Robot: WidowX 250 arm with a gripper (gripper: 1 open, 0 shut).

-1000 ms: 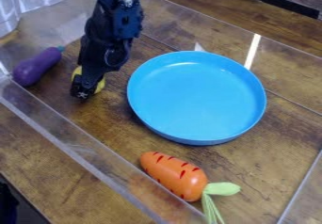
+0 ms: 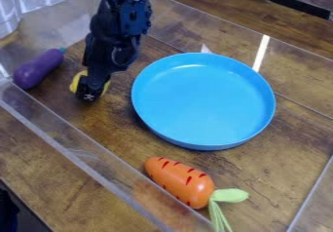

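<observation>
My black gripper (image 2: pixel 92 82) reaches down at the upper left over a small yellow object (image 2: pixel 99 88), open, its fingers around or just in front of it; the yellow thing is partly hidden by them. A purple eggplant (image 2: pixel 37 69) lies to the left. A blue plate (image 2: pixel 202 99) sits to the right of the gripper. An orange carrot (image 2: pixel 180 180) with green leaves lies at the bottom, below the plate.
Clear plastic walls edge the wooden surface (image 2: pixel 274 158), one running diagonally along the lower left near the eggplant and carrot. Bare wood shows right of and behind the plate.
The gripper has shifted very slightly about the yellow object; the eggplant, plate and carrot stay in place.
</observation>
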